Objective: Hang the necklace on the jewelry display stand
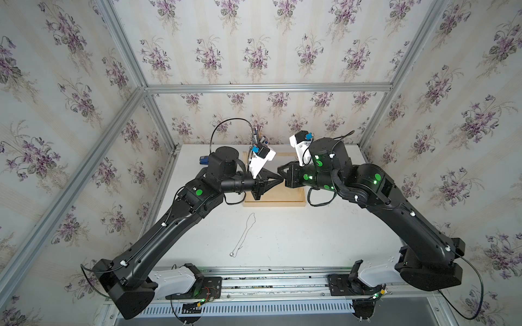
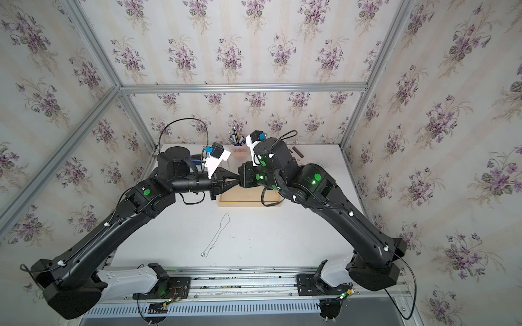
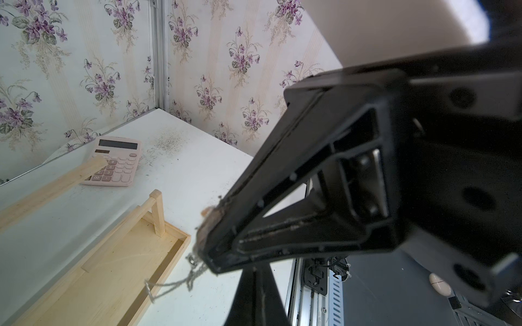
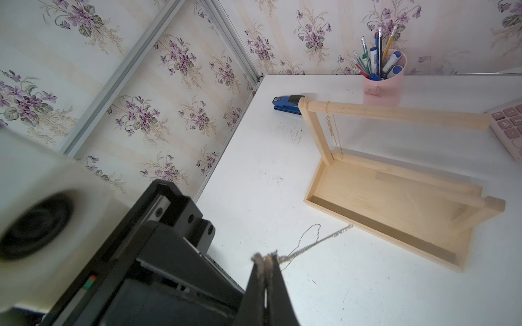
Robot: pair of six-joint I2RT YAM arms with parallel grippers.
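Observation:
Both grippers meet over the wooden display stand [image 4: 397,113], tips close together. My left gripper [image 1: 274,179] is shut; beside its fingertips a thin silver chain [image 3: 190,266] shows in the left wrist view. My right gripper is shut; silver chain lies at its tips and stretches toward the stand in that view. Whether either holds it is hard to tell. A gold chain [image 4: 336,135] hangs on the stand's bar at its left end. Another necklace [image 1: 239,239] lies loose on the white table in front.
A blue stapler [image 4: 285,103], a pink pen cup [image 4: 380,87] and a pink calculator [image 3: 111,174] stand around the stand at the back. The table's front half is clear apart from the loose necklace.

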